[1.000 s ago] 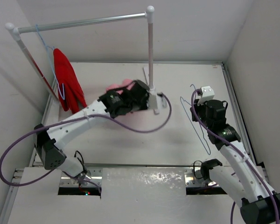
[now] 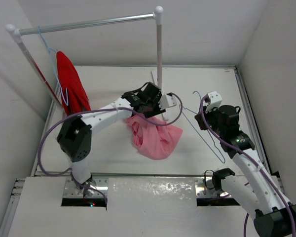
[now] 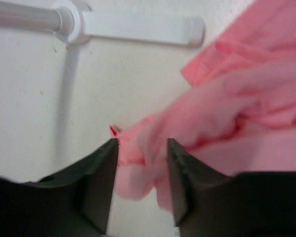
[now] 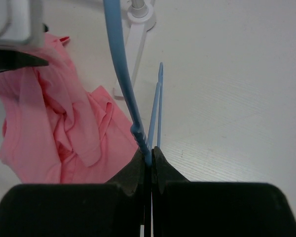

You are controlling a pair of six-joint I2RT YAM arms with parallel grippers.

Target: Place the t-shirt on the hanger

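Note:
The pink t-shirt [image 2: 155, 140] lies crumpled on the table's middle, under and in front of my left gripper. In the left wrist view that gripper's fingers stand apart, and pink cloth [image 3: 202, 113] shows between and beyond them. Blurring hides whether they touch it. On the right, a thin blue wire hanger [image 2: 203, 139] is clasped by my right gripper, which is shut on its wire. The hanger's lower bar slants toward the front of the table. In the right wrist view the blue wire [image 4: 122, 69] rises from between the fingertips.
A metal rack [image 2: 89, 24] spans the back left, its right post [image 2: 159, 59] standing behind my left gripper. A red garment [image 2: 71, 81] hangs at its left end on another blue hanger. Bare table [image 2: 96, 153] shows at front left.
The shirt has come forward and now lies spread below my left gripper. My right gripper moved slightly left, and the hanger tilted toward the shirt.

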